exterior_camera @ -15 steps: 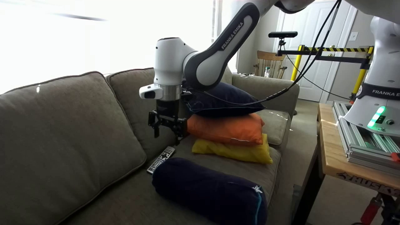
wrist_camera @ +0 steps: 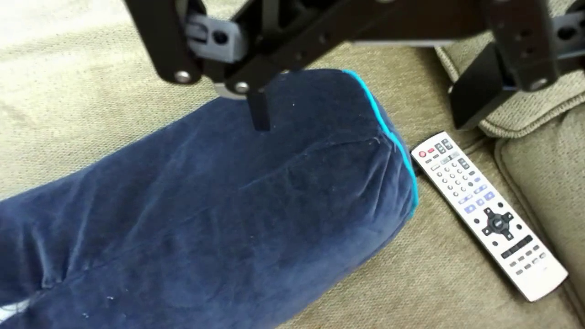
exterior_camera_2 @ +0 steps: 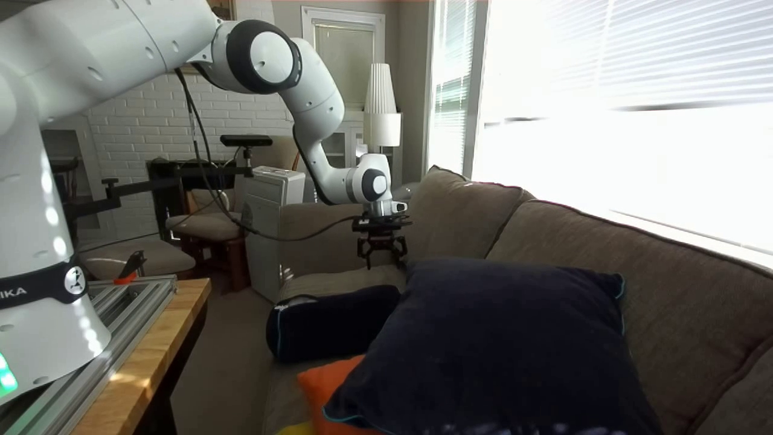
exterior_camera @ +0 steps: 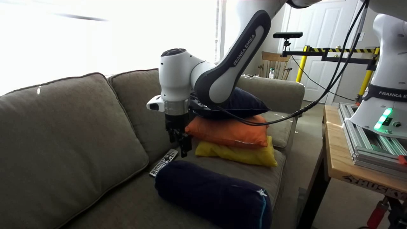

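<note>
My gripper (exterior_camera: pixel 178 147) hangs open above the sofa seat, empty between its fingers. A white remote control (wrist_camera: pixel 491 216) lies face up on the seat beside the back cushion, clear of the fingers; it also shows in exterior view 1 (exterior_camera: pixel 164 162). Close to the remote's one end is a dark blue bolster pillow (wrist_camera: pixel 219 203) with turquoise piping, stretched across the seat. In the wrist view one fingertip (wrist_camera: pixel 260 112) appears over the bolster and the other (wrist_camera: pixel 477 90) over the seat past its end. Exterior view 2 shows both fingers spread behind the bolster (exterior_camera_2: pixel 330 322).
A stack holds a yellow pillow (exterior_camera: pixel 236 153), an orange pillow (exterior_camera: pixel 229 131) and a dark blue pillow (exterior_camera_2: pixel 500 348) on top, well away from the gripper. Back cushions (exterior_camera: pixel 72 152) bound the seat. A wooden bench (exterior_camera: pixel 343 160) carries the arm's base.
My gripper has come down and slightly to the right in exterior view 1, and the wrist has turned. The remote and pillows have stayed put.
</note>
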